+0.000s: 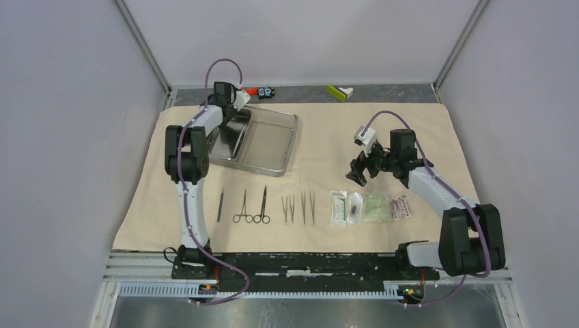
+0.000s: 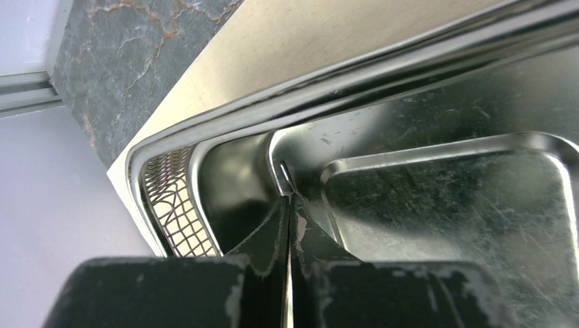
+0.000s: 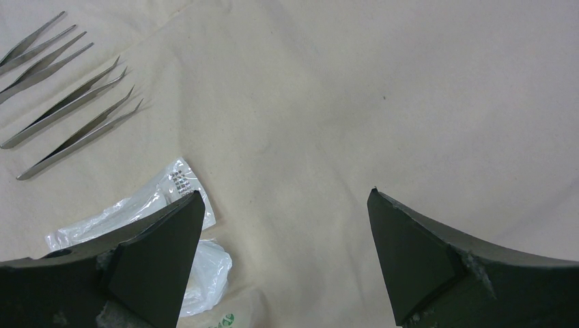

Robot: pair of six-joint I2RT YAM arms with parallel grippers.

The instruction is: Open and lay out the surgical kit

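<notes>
My left gripper is down in the inner metal tray (image 2: 450,205) at the kit's left end, shut on a thin metal instrument (image 2: 285,171); its exact kind is hidden. The kit's outer tray (image 1: 290,143) holds that inner tray. In front lie a thin dark instrument (image 1: 220,205), two scissor-like tools (image 1: 263,205), several tweezers (image 1: 304,205) and several sealed packets (image 1: 376,207) in a row. My right gripper stands open above the cloth near the packets and tweezers, nothing between its fingers.
The beige cloth (image 1: 328,137) is bare right of the tray and around the row of tools. A grey strip (image 1: 307,92) behind it holds small objects, including a green-and-white item (image 1: 338,92). Walls close both sides.
</notes>
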